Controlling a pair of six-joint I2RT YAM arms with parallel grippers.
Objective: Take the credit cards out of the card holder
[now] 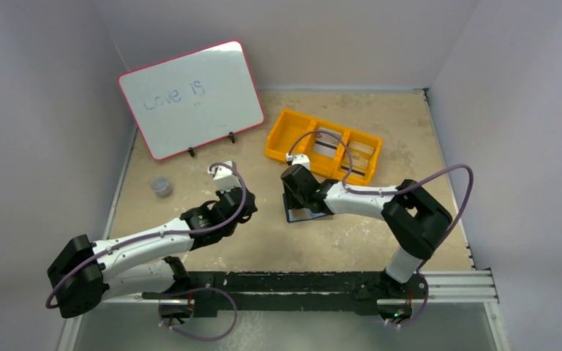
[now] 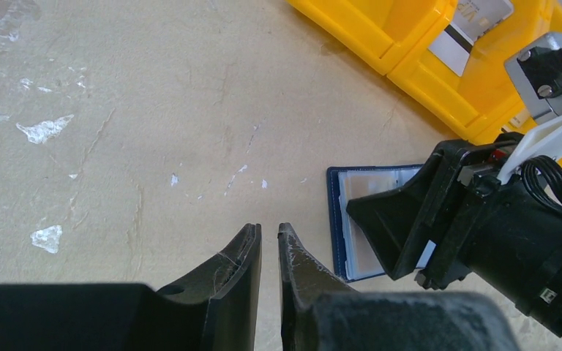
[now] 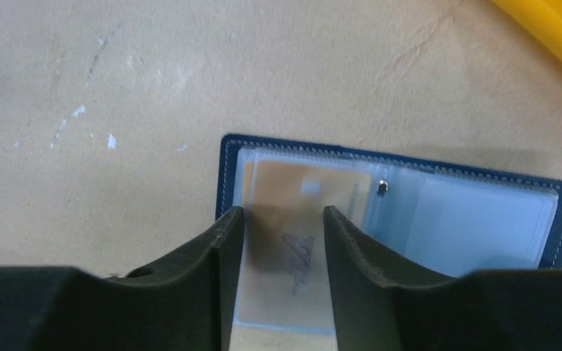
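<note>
The card holder (image 3: 476, 219) lies open on the table, dark blue with stitched edges and clear sleeves; a beige card (image 3: 300, 212) shows in its left half. My right gripper is over that card, fingers part open at its left and middle. In the left wrist view the right gripper body covers much of the holder (image 2: 334, 219). My left gripper hangs over bare table to the left of the holder, fingertips a small gap apart, nothing seen between them.
A yellow three-compartment bin (image 1: 289, 135) with cards inside stands behind the holder. A whiteboard (image 1: 190, 102) leans at back left, a small clear cup (image 1: 162, 186) below it. The front-centre table is clear.
</note>
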